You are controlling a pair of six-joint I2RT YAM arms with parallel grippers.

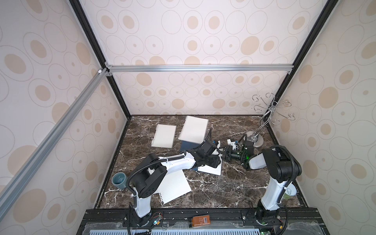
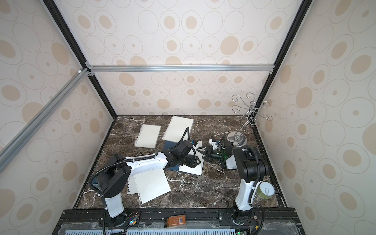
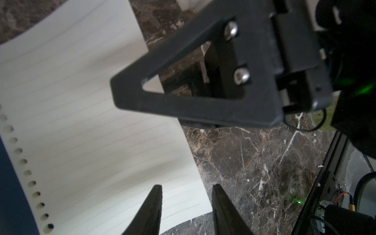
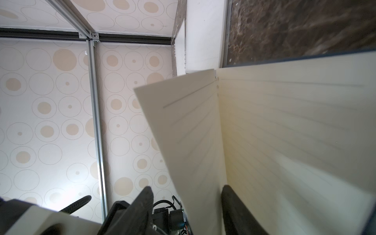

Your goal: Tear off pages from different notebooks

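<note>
An open notebook [image 1: 209, 169] with a dark blue cover lies at the table's middle, both grippers over it. My left gripper is part open above a ruled, punched page [image 3: 78, 129], nothing visible between its fingertips. In the right wrist view a page [image 4: 172, 113] stands lifted from the notebook; my right gripper is part open around it, one finger against or very near it. Loose punched sheets [image 2: 152, 188] lie at the front left. Two pale notebooks [image 1: 163, 136] lie at the back.
A teal mug [image 1: 120, 180] stands front left, a can [image 2: 265, 190] front right. A metal stand [image 2: 237, 137] is at the back right, beside the right arm. Free table shows in front of the notebook and at the far left.
</note>
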